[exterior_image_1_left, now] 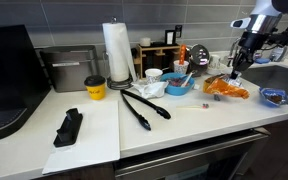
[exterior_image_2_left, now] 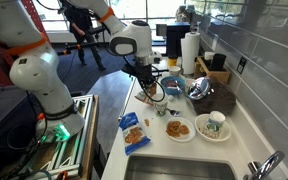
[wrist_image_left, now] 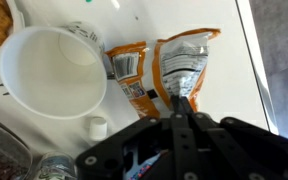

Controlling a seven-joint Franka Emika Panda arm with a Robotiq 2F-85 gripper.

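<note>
An orange bag with a clear, crinkled panel (wrist_image_left: pixel 144 62) spreads out from my fingertips in the wrist view. My gripper is shut, with the bag's crumpled clear part at its tips. From the side, the gripper (exterior_image_1_left: pixel 234 76) points down just above the orange bag (exterior_image_1_left: pixel 224 89), which is low over the counter. A wide white cup (wrist_image_left: pixel 52 72) stands beside the bag, its inside looking empty. How much film sits between the fingers is too small to see.
Close by are a plate with brown food (exterior_image_2_left: pixel 180 128), a blue packet (exterior_image_2_left: pixel 134 135) and a white cup (exterior_image_2_left: pixel 213 124). The sink (exterior_image_2_left: pixel 169 168) lies to one side. Tongs (exterior_image_1_left: pixel 144 108), a paper towel roll (exterior_image_1_left: pixel 118 55) and a blue bowl (exterior_image_1_left: pixel 178 84) stand farther along the counter.
</note>
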